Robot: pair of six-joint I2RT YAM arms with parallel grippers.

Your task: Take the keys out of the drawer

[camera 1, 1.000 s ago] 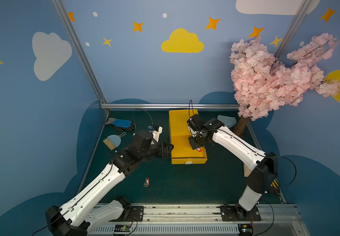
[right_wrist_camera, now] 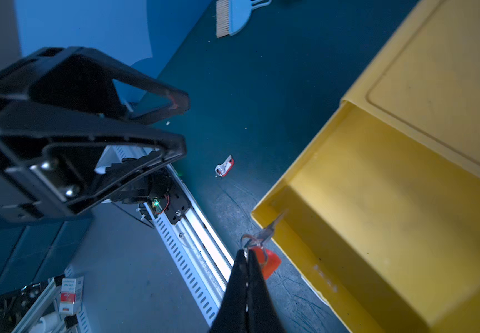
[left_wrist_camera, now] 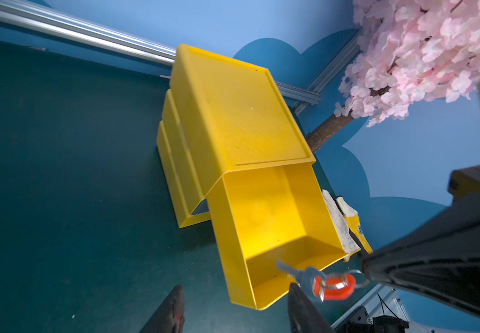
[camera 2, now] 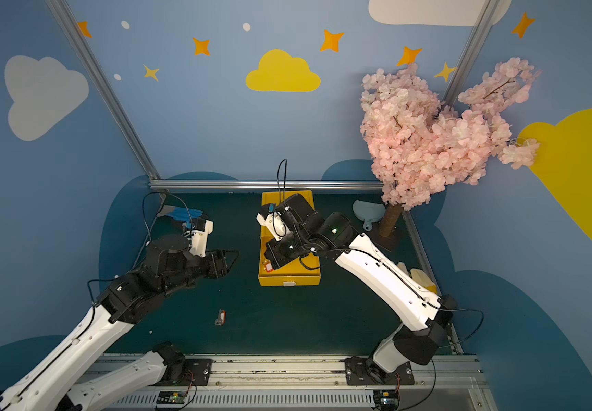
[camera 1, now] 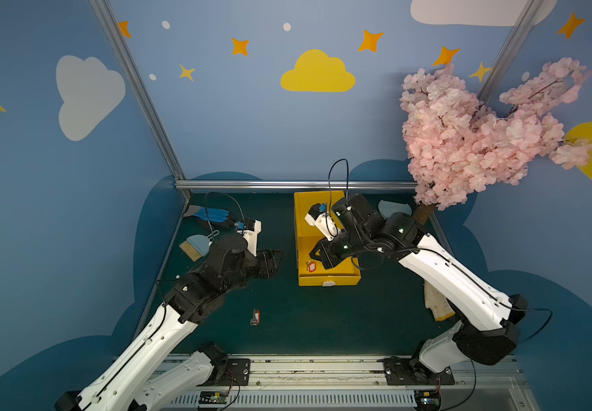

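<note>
The keys [right_wrist_camera: 262,237] are metal on a ring with a red-orange tag. They hang at the tips of my right gripper, which is shut on their ring. From above, the keys [camera 1: 311,266] appear over the near left part of the open yellow drawer [camera 1: 330,280]; in the left wrist view the drawer [left_wrist_camera: 231,266] looks empty inside. My left gripper [camera 1: 281,263] stands open left of the drawer, nothing between its fingers. The right fingers [left_wrist_camera: 417,266] also show in that view.
A small red and grey item [camera 1: 255,317] lies on the table in front, left of the drawer. Gloves [camera 1: 210,214] and a brush [camera 1: 197,245] are at the back left. A blossom tree [camera 1: 446,137] stands back right. The table's front middle is free.
My right gripper has moved left across the drawer with the keys, from its right part to its left side. The left arm was near the drawer's left edge and has drawn back left.
</note>
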